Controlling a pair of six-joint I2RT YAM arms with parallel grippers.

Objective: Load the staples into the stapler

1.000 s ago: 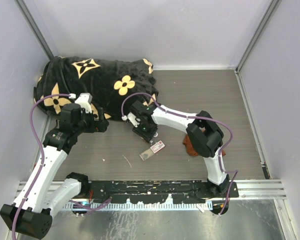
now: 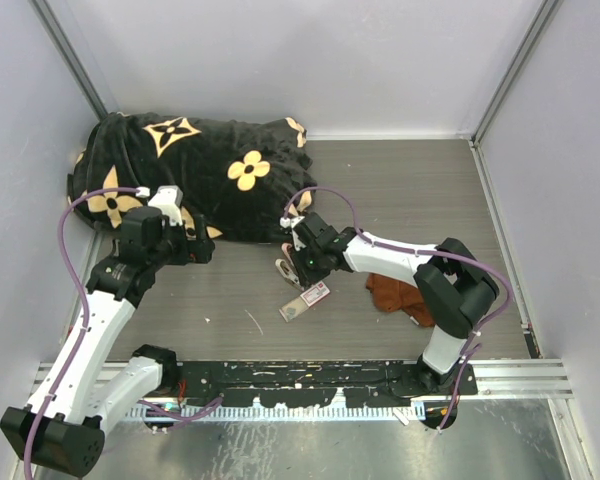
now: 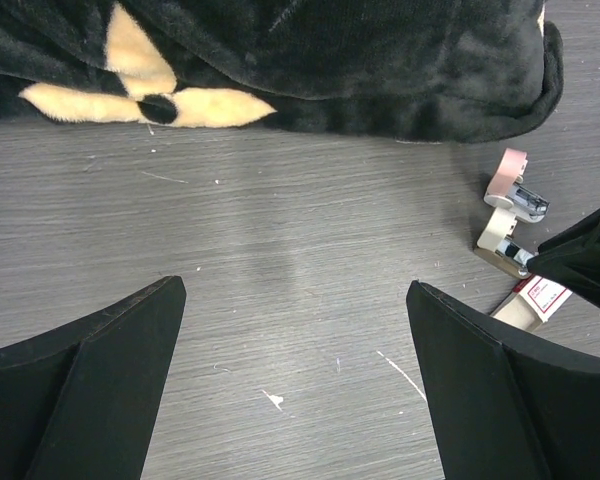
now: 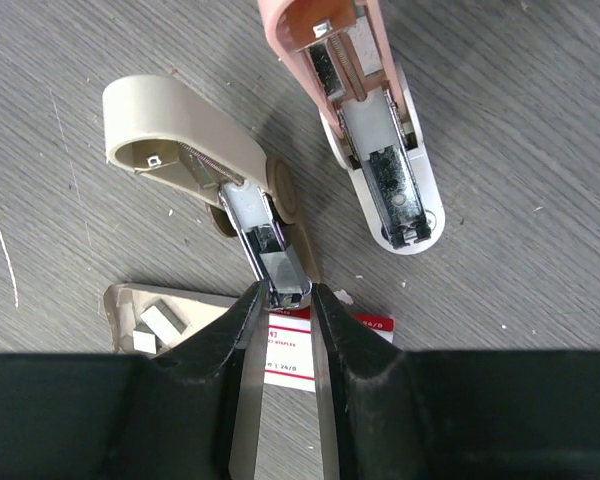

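The beige stapler (image 4: pixel 185 128) lies opened up in the right wrist view, its metal magazine (image 4: pixel 242 208) exposed. A short grey piece that looks like a staple strip (image 4: pixel 281 270) sits over the magazine's front end. Just beyond that end are the tips of my right gripper, slightly apart; the staple box's label shows through the gap, and nothing is clearly held. The staple box (image 4: pixel 120 318) lies beneath and beside these fingers, with small grey staple blocks (image 4: pixel 162 322) in its open part. Over bare table, my left gripper stands open and empty.
A pink stapler (image 4: pixel 310 60), also opened up, lies beside the beige one. A dark patterned blanket (image 2: pixel 210 180) fills the back left. In front of the right forearm is a brown cloth (image 2: pixel 395 293). Table in front of the left gripper is mostly clear.
My right arm has swung rightward in the top view, and its gripper now lies to the right of the beige stapler, uncovering more of it. The left arm stays put.
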